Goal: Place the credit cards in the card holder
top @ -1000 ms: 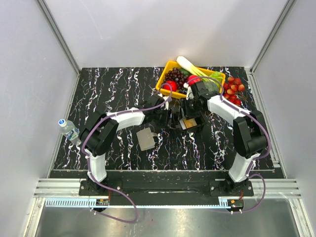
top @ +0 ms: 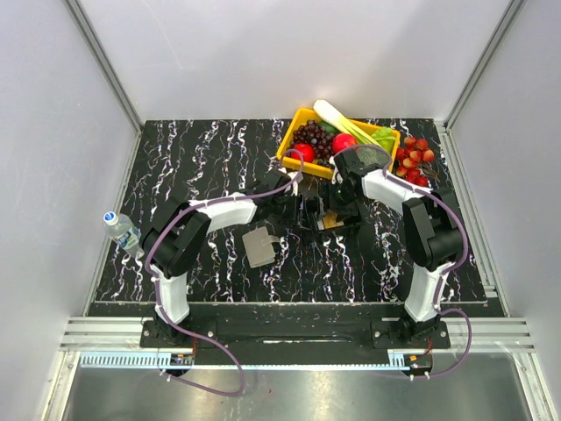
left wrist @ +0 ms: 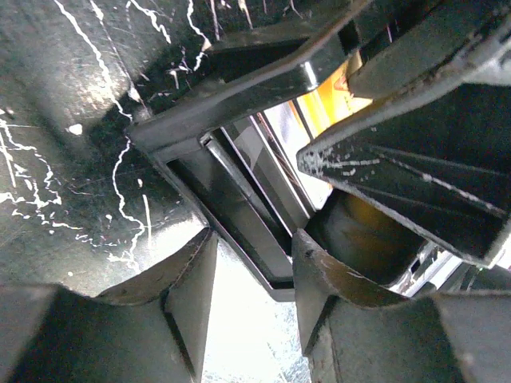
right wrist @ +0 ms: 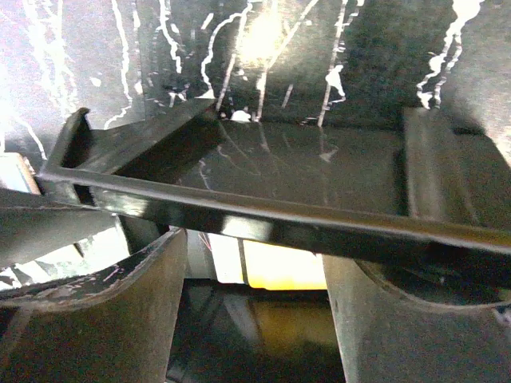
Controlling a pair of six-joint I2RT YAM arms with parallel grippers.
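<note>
The black card holder (top: pixel 351 230) lies near the table's middle, partly hidden by both grippers. Inside it are a yellow card (left wrist: pixel 329 102) and a white card (left wrist: pixel 286 132), side by side. My left gripper is at the holder's left end; its fingers stand apart, one on each side of the end wall. Whether they touch the wall, I cannot tell. Over the holder's right part, my right gripper is open. Between its fingers, beyond the gap, the yellow card (right wrist: pixel 286 266) shows below the holder's long black rim (right wrist: pixel 263 231).
A yellow basket (top: pixel 287 140) of fruit and vegetables stands just behind the grippers, with red fruit (top: pixel 415 160) at its right. A pale flat object (top: pixel 259 247) lies in front of the left arm. A water bottle (top: pixel 123 232) is far left. The front table area is clear.
The right arm has shifted left and slightly toward the front. The holder has turned a little and now lies straighter. The left arm has barely moved.
</note>
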